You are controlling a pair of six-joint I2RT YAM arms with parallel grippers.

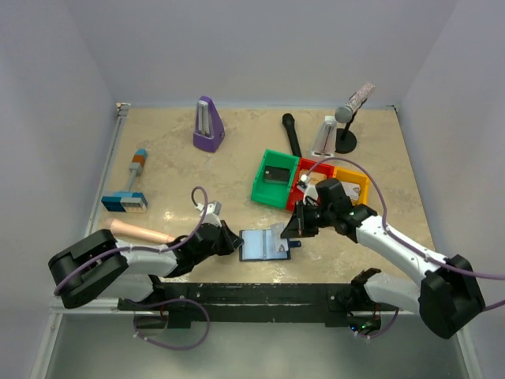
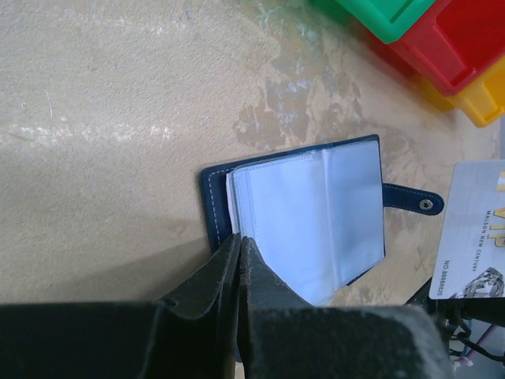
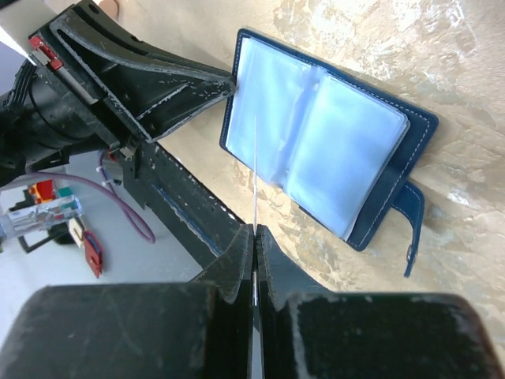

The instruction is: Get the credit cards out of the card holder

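Note:
The card holder lies open on the table, dark blue outside with pale clear sleeves and a snap strap at its right. My left gripper is shut on its left edge. The white VIP card is up off the holder, at the right of the left wrist view. My right gripper is shut on this card, which appears edge-on as a thin line in the right wrist view. From above, the card hangs over the holder's right part. No other card can be made out in the sleeves.
Behind the holder stand green, red and yellow bins; the green one has a dark item inside. A peach cylinder lies beside the left arm. Bare table extends to the holder's back left.

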